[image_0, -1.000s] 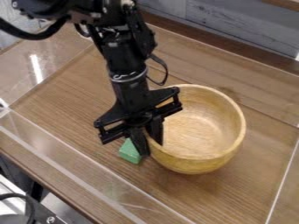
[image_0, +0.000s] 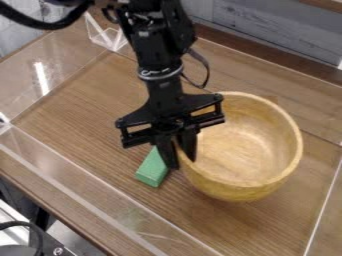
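Note:
A large cream-coloured bowl (image_0: 257, 140) fills the right middle of the camera view. My black gripper (image_0: 177, 146) reaches down over its left rim, its fingertips at that rim and shut on it, though the arm partly hides the grip. A green block (image_0: 152, 172) lies on the wooden surface just left of the bowl, below the gripper, its upper end partly hidden by the fingers.
The wooden table (image_0: 80, 120) is clear to the left and in front. Transparent panels edge it at left and lower right. A pale grey wall (image_0: 267, 40) runs along the back.
The gripper and bowl have moved to the right over the last second, and more of the green block is uncovered.

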